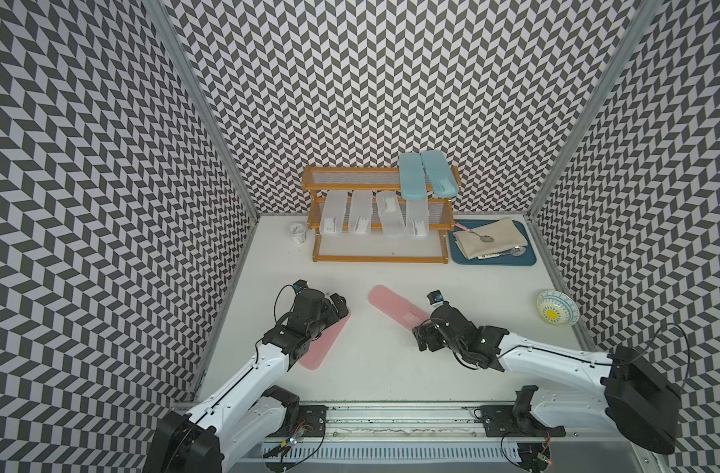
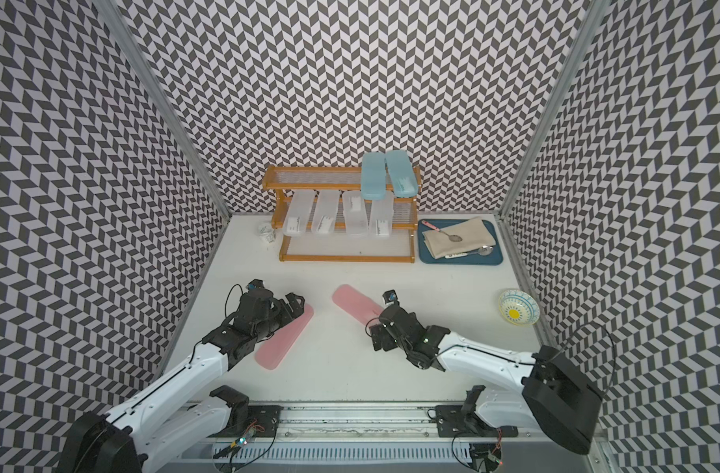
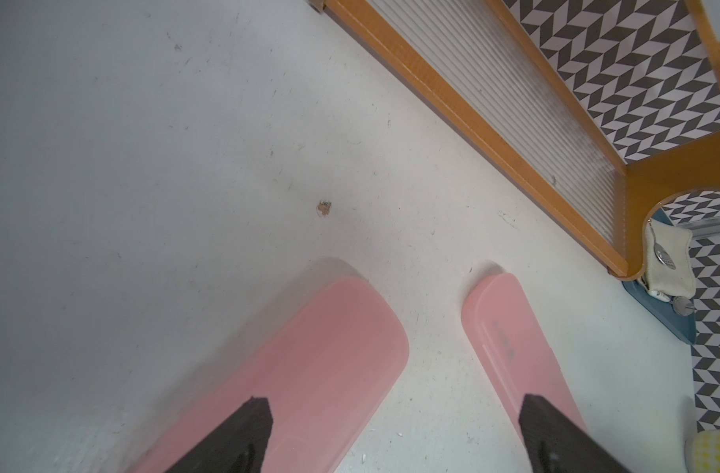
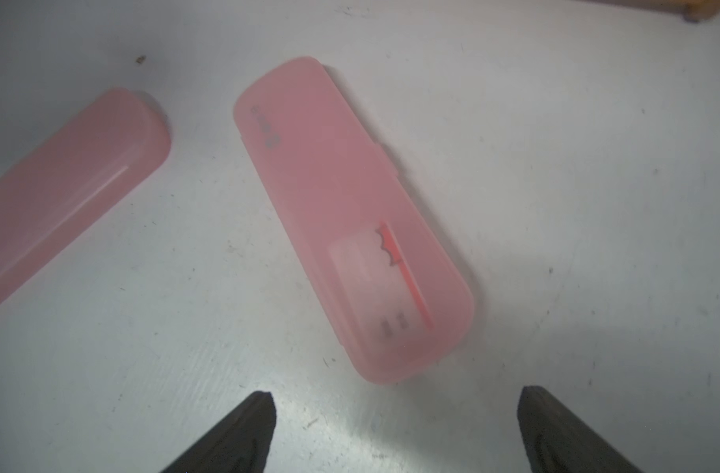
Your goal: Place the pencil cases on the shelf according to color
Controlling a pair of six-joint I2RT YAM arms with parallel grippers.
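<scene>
Two pink pencil cases lie on the table. My open left gripper (image 1: 332, 307) hovers over the left pink case (image 3: 312, 370). The other pink case (image 4: 344, 197) lies diagonally near the middle, with my open right gripper (image 1: 426, 335) just above and beside its near end, nothing between its fingers. On the wooden shelf (image 1: 379, 258), two light blue cases (image 1: 411, 173) rest at the right of the top tier, and several clear cases (image 1: 362, 211) line the middle tier. The bottom tier shows bare.
A blue tray (image 1: 525, 256) with cloth and spoons stands right of the shelf. A patterned bowl (image 1: 557, 307) sits at the right edge, a white cup (image 1: 297, 232) left of the shelf. The table before the shelf is clear except for the two pink cases.
</scene>
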